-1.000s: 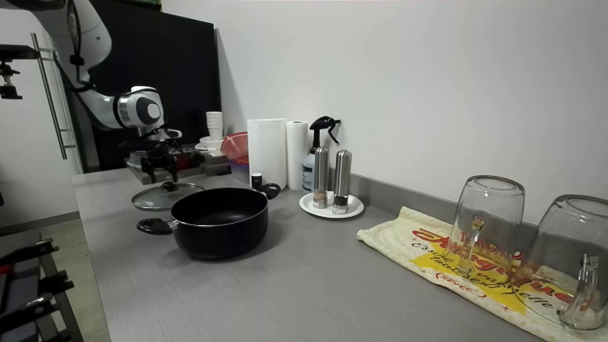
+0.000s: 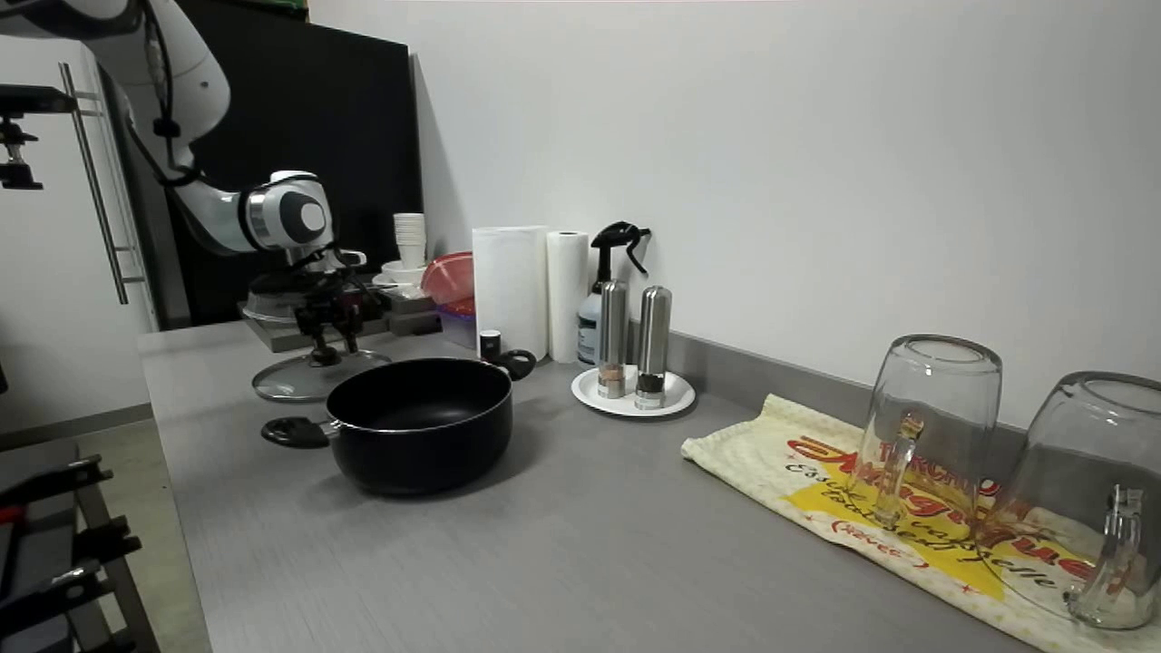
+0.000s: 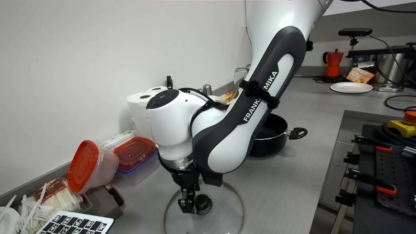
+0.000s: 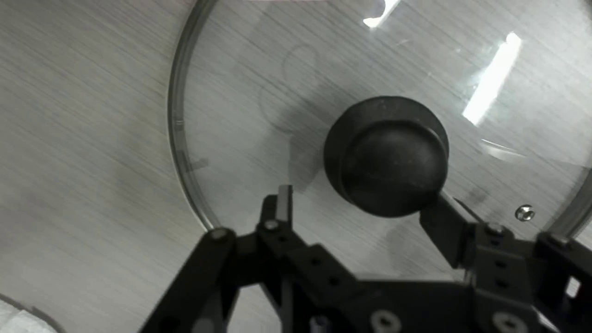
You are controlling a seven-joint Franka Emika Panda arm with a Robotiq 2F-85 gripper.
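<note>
A round glass lid (image 2: 285,381) with a metal rim lies flat on the counter, beside the black pot (image 2: 424,435). Its black knob (image 4: 397,163) stands up from the centre. My gripper is low over the lid, its fingers parted. In the wrist view, the right finger (image 4: 447,222) reaches the knob's lower right edge; whether it touches cannot be told. The left finger (image 4: 274,208) is well apart from the knob, with bare glass between. Most of the knob sits beyond the fingertips, not enclosed. Exterior view 2 shows the fingers close beside the knob.
The uncovered pot's handle (image 2: 296,432) points towards the counter's front edge. Food containers (image 3: 134,156) and a grey tray (image 3: 103,202) stand near the wall. Paper towels (image 2: 509,288), steel mills on a white plate (image 2: 588,392), and glass mugs (image 2: 925,435) line the back. The front counter is clear.
In exterior view 1, the arm and gripper have shifted to the right, across the knob. The lid and the pot have stayed in place.
</note>
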